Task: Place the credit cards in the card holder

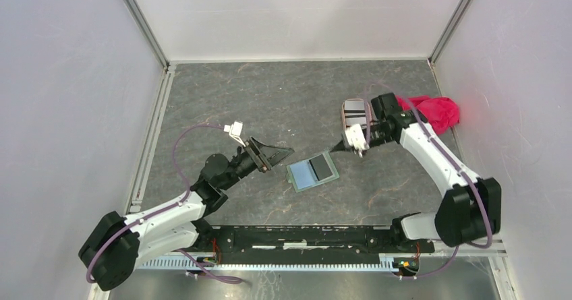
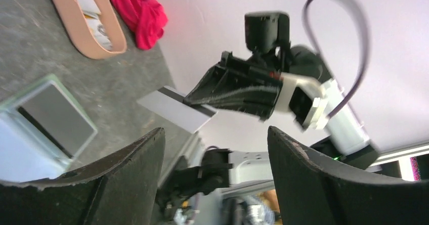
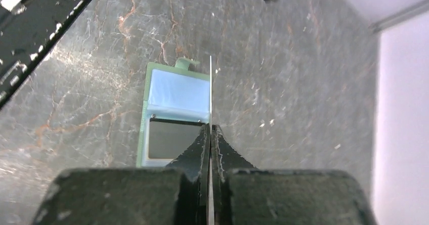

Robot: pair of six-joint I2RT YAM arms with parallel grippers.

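Observation:
The card holder (image 1: pixel 303 175) lies spread on the table, green-edged, with a light blue half and a dark half. My right gripper (image 1: pixel 335 147) is just right of it, above the table. In the left wrist view that gripper is shut on a white card (image 2: pixel 169 106) with a black stripe. The same card (image 3: pixel 211 88) is edge-on as a thin upright line in the right wrist view. My left gripper (image 1: pixel 280 157) hangs at the holder's left. Its fingers (image 2: pixel 136 159) stand wide apart in its own view, with nothing between them.
A tan box (image 2: pixel 76 28) behind the right gripper holds several cards. Red cloth (image 1: pixel 438 111) lies at the right, partly hidden by the right arm. The back left and middle of the grey table (image 1: pixel 256 104) are clear.

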